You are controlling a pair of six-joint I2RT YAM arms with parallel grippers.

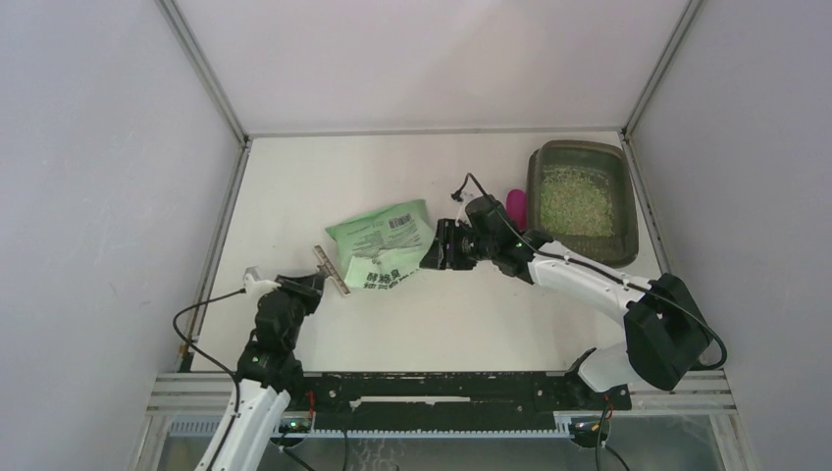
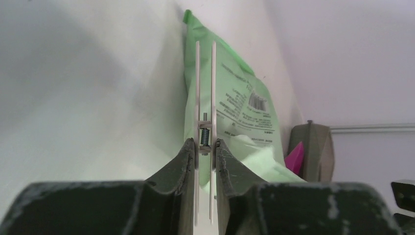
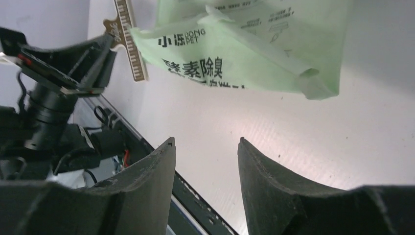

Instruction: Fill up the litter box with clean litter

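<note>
A green litter bag (image 1: 373, 237) lies on the table left of centre, its printed near edge folded over. In the left wrist view, my left gripper is shut on a long spring clip (image 2: 213, 93) beside the bag. My right gripper is open and empty, off the bag's near right side. At the back right stands the dark litter box (image 1: 632, 211), with pale green litter (image 1: 574, 203) over its floor. The bag's mouth is hard to make out in the right wrist view.
A magenta scoop (image 1: 516, 204) stands left of the box, partly hidden by the right arm (image 1: 579, 285). The front middle of the white table (image 1: 432, 334) is clear. Walls close in the left, back and right sides.
</note>
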